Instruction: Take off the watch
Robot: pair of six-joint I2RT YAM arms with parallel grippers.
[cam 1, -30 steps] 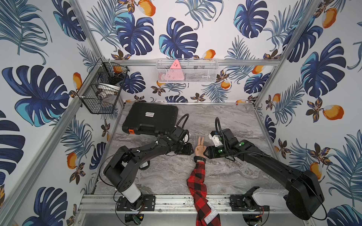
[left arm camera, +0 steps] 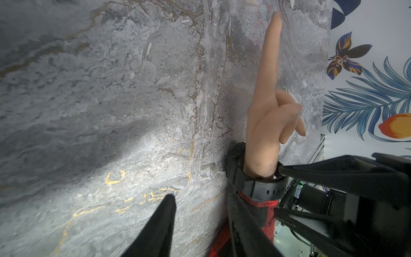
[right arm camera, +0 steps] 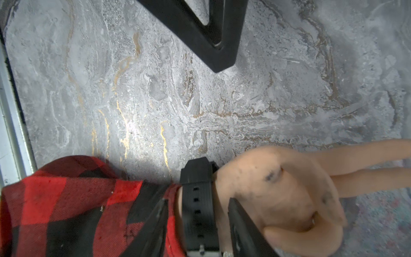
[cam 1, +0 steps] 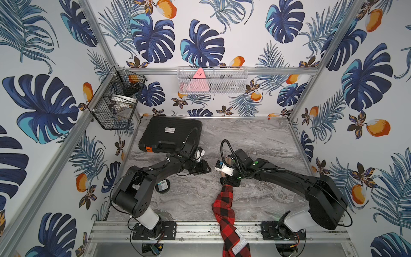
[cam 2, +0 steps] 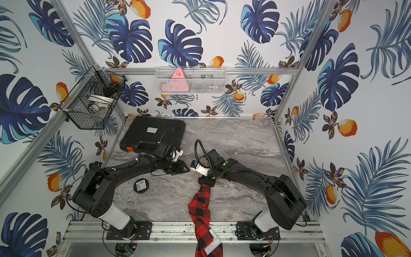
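Observation:
A black watch (right arm camera: 197,214) circles the wrist of a model hand (right arm camera: 265,192) with a red-and-black plaid sleeve (right arm camera: 77,209). Its holed strap faces the right wrist camera, with metal at the bottom edge. My right gripper is open, a finger to either side of the strap; whether they touch it cannot be told. The left wrist view has the watch (left arm camera: 259,186) at right, with the right gripper's black fingers (left arm camera: 342,170) reaching over it. My left gripper is open and empty, left of the hand and apart from it.
A large black case (cam 1: 171,135) lies at the back left. A round dark object with a pale label (cam 1: 162,186) sits by the left arm. Back right of the table (cam 1: 261,132) is clear. Baskets hang above.
The right arm has moved left, from beside the hand to over the wrist. My left gripper has drawn back left, away from the hand. The watch remains on the wrist.

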